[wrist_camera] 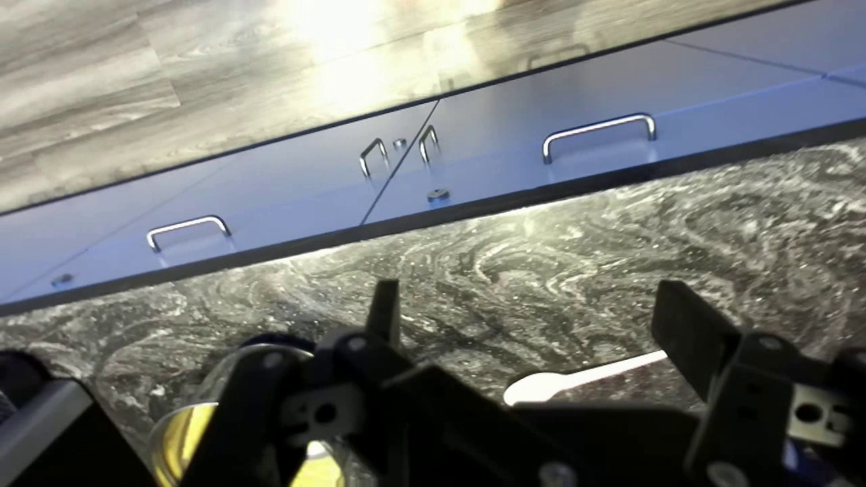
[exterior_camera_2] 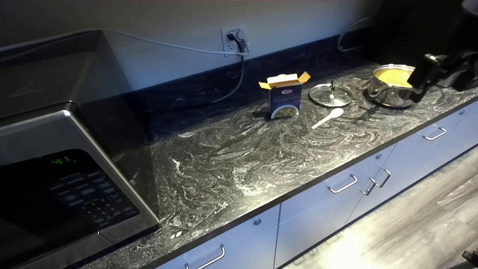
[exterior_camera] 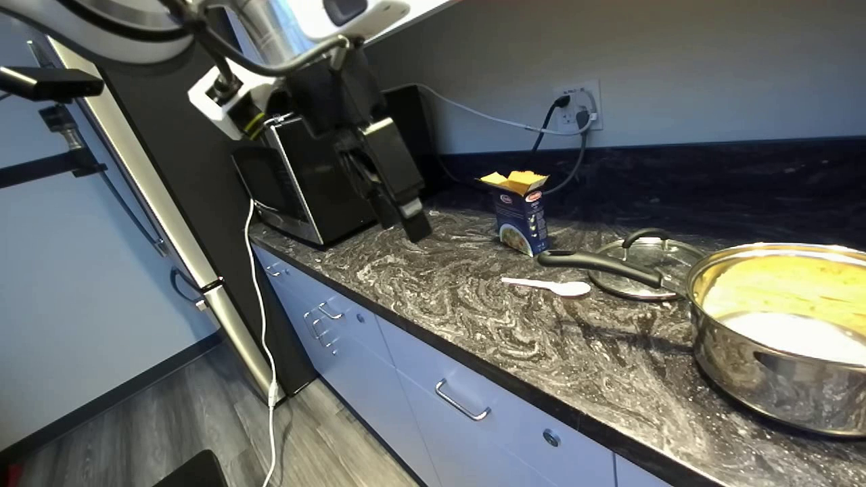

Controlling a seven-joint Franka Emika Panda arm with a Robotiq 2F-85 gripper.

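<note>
My gripper is open and empty, held above the counter; its two fingers stand wide apart in the wrist view. A white spoon [exterior_camera: 553, 287] lies flat on the counter, below the gripper and apart from it. Near the spoon, a blue pasta box [exterior_camera_2: 285, 102] stands upright with its top flaps open. A glass lid [exterior_camera_2: 330, 96] rests on the counter between the box and the pot. The steel pot [exterior_camera: 771, 377] holds something yellow, and its black handle [exterior_camera: 605, 264] reaches over the lid in exterior view 1.
A microwave [exterior_camera_2: 85, 179] occupies one end of the counter. Cords run to the wall outlet [exterior_camera_2: 236, 40] behind the box. The counter [exterior_camera_2: 224, 175] is clear between microwave and box; its front edge drops to blue drawers [exterior_camera: 454, 406].
</note>
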